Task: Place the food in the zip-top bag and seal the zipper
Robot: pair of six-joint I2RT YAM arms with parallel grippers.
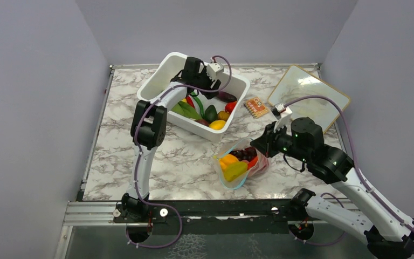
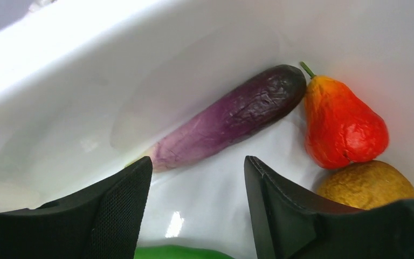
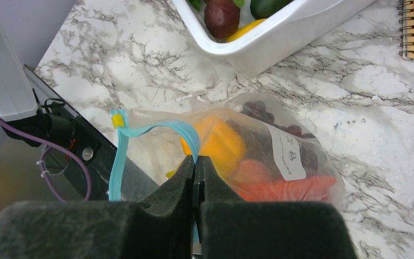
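My left gripper is open inside the white bin (image 1: 156, 86), its fingers just short of a long purple eggplant (image 2: 232, 113); a red pear (image 2: 345, 129), a brown round fruit (image 2: 364, 183) and a green item (image 2: 180, 252) lie nearby. My right gripper is shut on the light-blue zipper edge of the clear bag (image 3: 291, 151), which holds yellow, red-orange and dark grape-like food. The yellow slider (image 3: 117, 120) sits at one end of the zipper.
A notebook (image 1: 256, 107) and a framed board (image 1: 307, 94) lie right of the bin. The marble table (image 1: 118, 162) is clear at the left and between bin and front edge.
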